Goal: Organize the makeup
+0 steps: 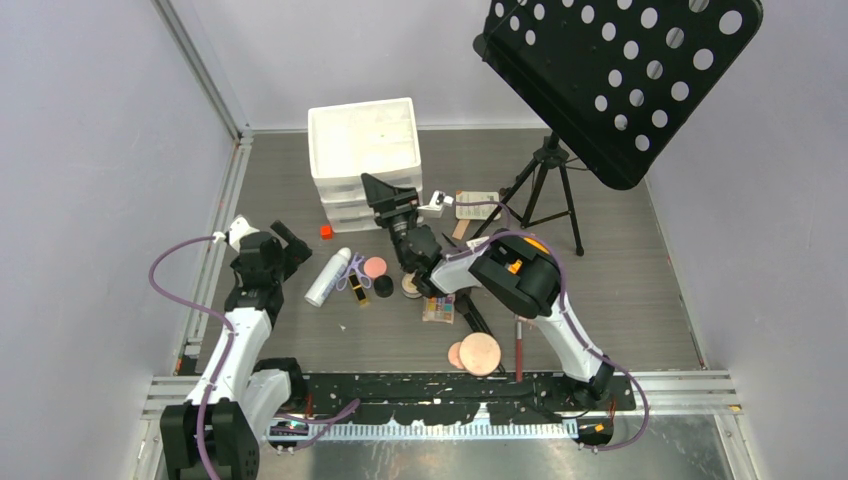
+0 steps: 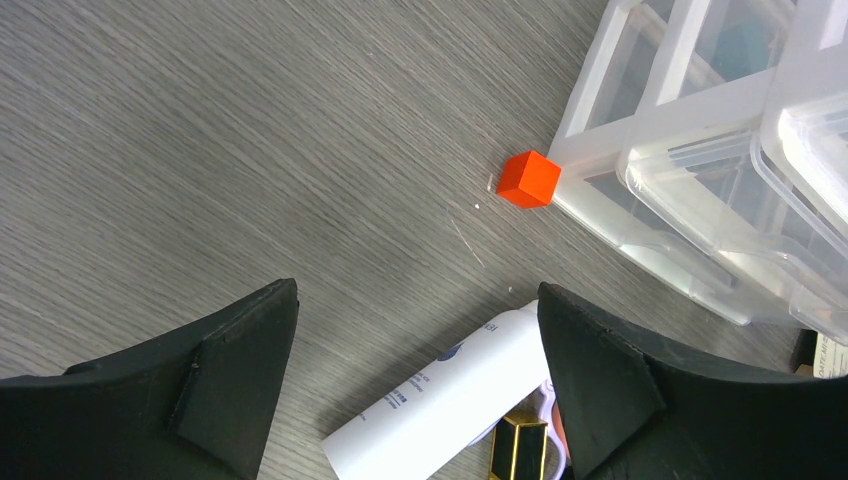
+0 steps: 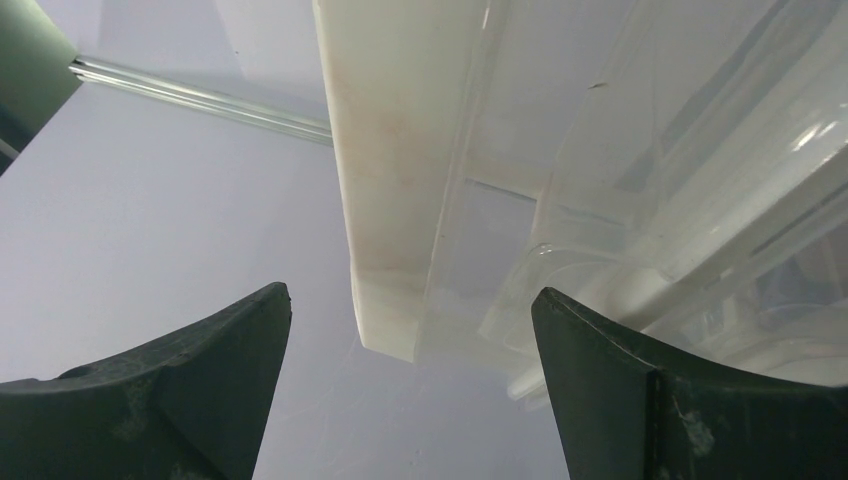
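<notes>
A clear plastic drawer organizer with a white top (image 1: 362, 135) stands at the back. My right gripper is open at its front, close against the clear drawers. My left gripper is open over the table, above a white cylindrical bottle (image 2: 430, 400). Purple scissors (image 1: 355, 272), a gold-and-black tube (image 1: 359, 290), a pink disc (image 1: 375, 267), a black round container (image 1: 383, 286), an eyeshadow palette (image 1: 437, 311), a large round compact (image 1: 480, 353) and several brushes lie across the middle and front, some partly hidden by the right arm.
An orange cube (image 2: 528, 180) sits by the organizer's front left corner. A black music stand (image 1: 620, 90) occupies the back right, its tripod on the table. The table's right part (image 1: 640, 290) and far left are mostly bare. Walls enclose the sides and back.
</notes>
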